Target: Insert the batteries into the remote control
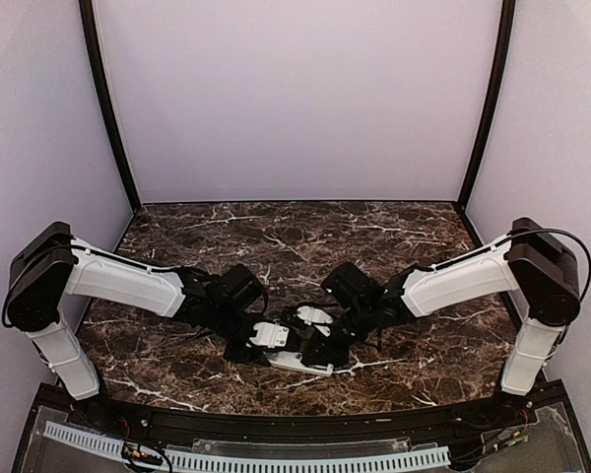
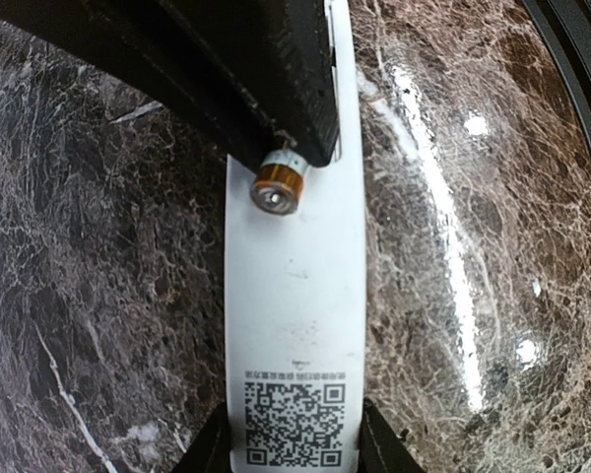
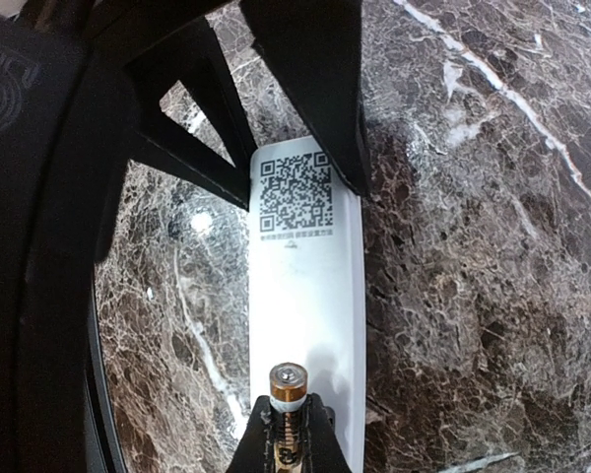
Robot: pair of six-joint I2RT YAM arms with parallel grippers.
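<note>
The white remote (image 1: 300, 363) lies low at the front of the table, back side up, its QR code showing in both wrist views. My left gripper is shut on the remote's QR-code end (image 2: 294, 315). My right gripper is shut on a battery (image 3: 288, 384) with a copper top, held over the remote's far part. In the left wrist view the same battery (image 2: 278, 187) pokes out between the dark right fingers, above the remote's white back. The battery compartment is mostly hidden behind the right gripper.
The dark marble table (image 1: 295, 236) is bare behind and beside the arms. Pale walls stand at the back and both sides, and the front edge with a metal rail is just below the grippers.
</note>
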